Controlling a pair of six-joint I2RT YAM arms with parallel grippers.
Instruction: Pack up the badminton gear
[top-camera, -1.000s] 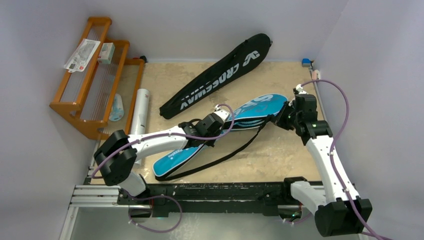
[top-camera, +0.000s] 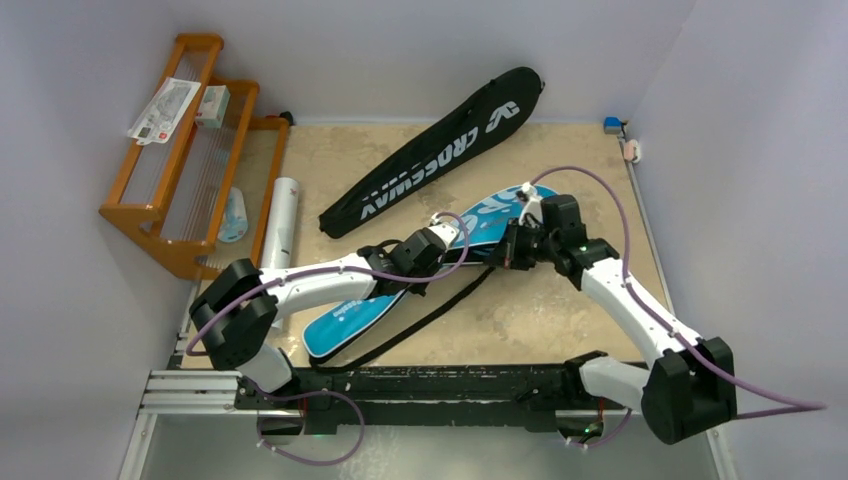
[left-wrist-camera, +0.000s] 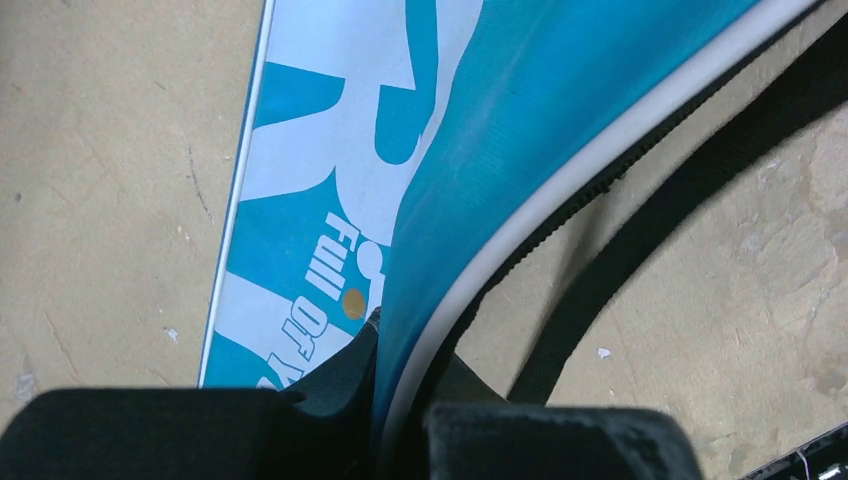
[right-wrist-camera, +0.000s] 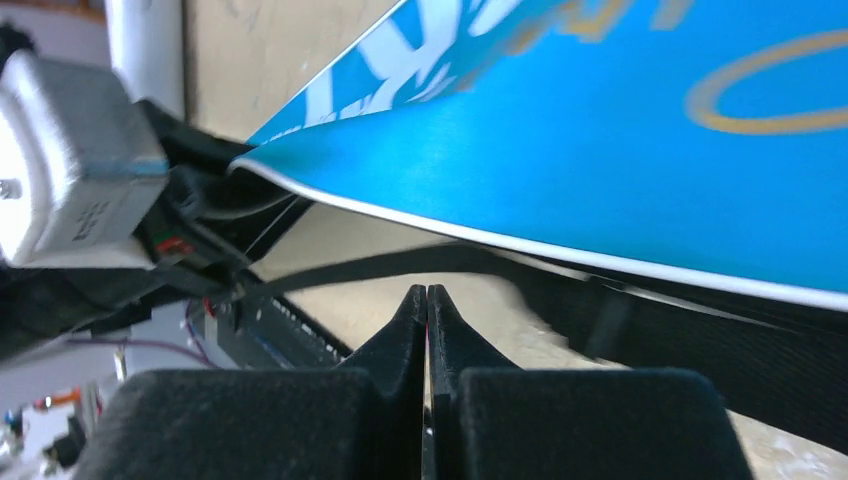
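Note:
A blue badminton bag (top-camera: 345, 322) with white piping lies diagonally on the table, its upper end (top-camera: 500, 210) bulging beyond my grippers. My left gripper is shut on the bag's edge near its middle, white piping and dark zip trim running between the fingers. Shut, the right gripper points towards the bag's lower side, with nothing showing between its fingertips. Beyond those tips the bag's black strap (right-wrist-camera: 390, 264) crosses the right wrist view. The strap (top-camera: 425, 322) also shows along the bag's near side from above. Inside the bag, the contents are hidden.
A long black racket bag (top-camera: 440, 150) lies at the back. On the left stand a wooden shelf (top-camera: 160, 212) and a white roll (top-camera: 282, 215). Bare table (top-camera: 590, 320) shows at the front right, between the bag and the right arm.
The right gripper has moved left along the bag from its far right end towards the middle. The strap's upper part has shifted left with it. The left arm has stayed put.

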